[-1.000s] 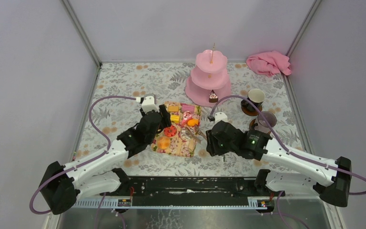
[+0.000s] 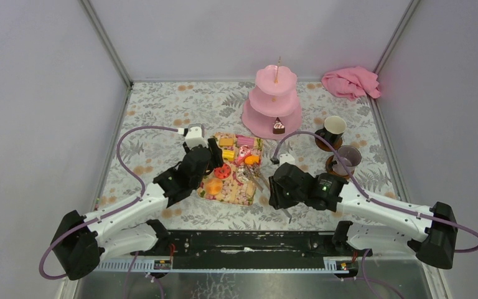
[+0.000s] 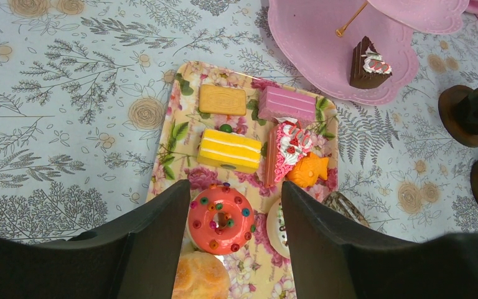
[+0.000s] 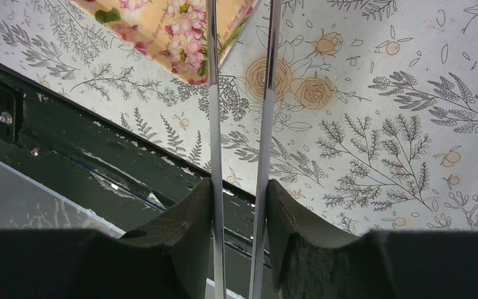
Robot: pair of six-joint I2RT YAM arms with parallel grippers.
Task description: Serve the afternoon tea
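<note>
A floral tray (image 2: 230, 196) holds pastries: a yellow cake (image 3: 229, 149), pink cake (image 3: 286, 103), cream-topped slice (image 3: 292, 146), orange fish pastry (image 3: 306, 171), red donut (image 3: 221, 218) and bun (image 3: 202, 277). A chocolate slice (image 3: 367, 68) sits on the lower tier of the pink stand (image 2: 274, 121). My left gripper hovers open over the tray. My right gripper is partly open around metal tongs (image 4: 265, 131), held low beyond the tray's front right corner; their tips are out of the right wrist view.
Two cups on saucers, a dark cup (image 2: 333, 129) and a mug (image 2: 350, 156), stand at the right. A pink cloth (image 2: 350, 83) lies at the back right. The left side of the table is clear.
The right gripper has shifted slightly toward the front left with the tongs. The left arm is practically still.
</note>
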